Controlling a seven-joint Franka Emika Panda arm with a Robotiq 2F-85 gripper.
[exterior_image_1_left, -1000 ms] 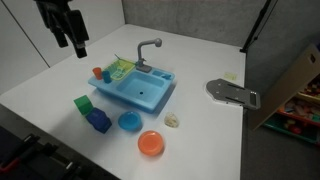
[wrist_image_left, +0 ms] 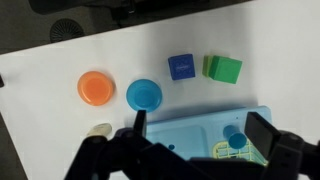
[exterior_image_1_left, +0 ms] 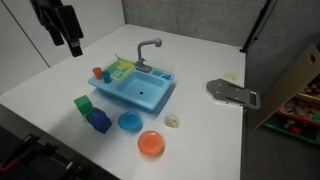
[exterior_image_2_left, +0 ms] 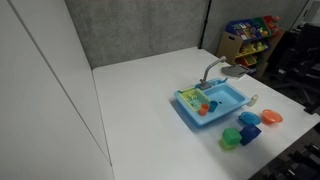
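Note:
High above the white table's left side in exterior view 1, my gripper hangs with its fingers apart. The wrist view shows my gripper open, nothing between its fingers, over the edge of the blue toy sink. Near the sink lie a blue box, a green block, a blue plate and an orange plate. An orange cup and a blue cup stand at the sink's left end.
A grey faucet rises behind the sink, beside a yellow-green rack. A small pale object and a grey tray lie to the right. Shelves with bins stand past the table. Much of the tabletop is bare.
In exterior view 1 my gripper has shifted slightly left and up. The objects on the table have stayed where they were.

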